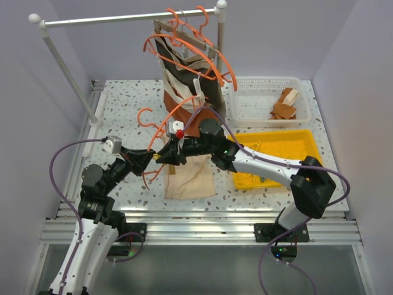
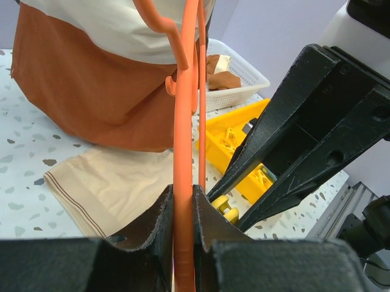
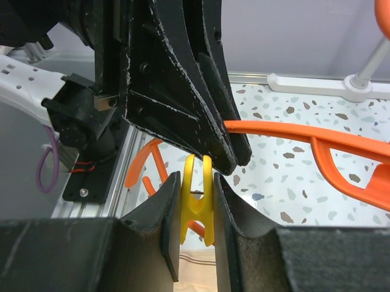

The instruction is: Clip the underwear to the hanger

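My left gripper is shut on an orange hanger (image 2: 184, 140), which runs up through the left wrist view. My right gripper is shut on a yellow clip (image 3: 207, 201), held close against the left gripper's fingers. In the top view both grippers meet left of centre, with the hanger (image 1: 172, 117) between and above them. A beige cloth (image 1: 190, 184) lies flat on the table below them.
Garments hang on orange hangers from the white rail (image 1: 123, 16) at the back. A white basket (image 1: 264, 83) with brown cloth and a yellow bin (image 1: 282, 150) with clips sit on the right. The table's left side is mostly clear.
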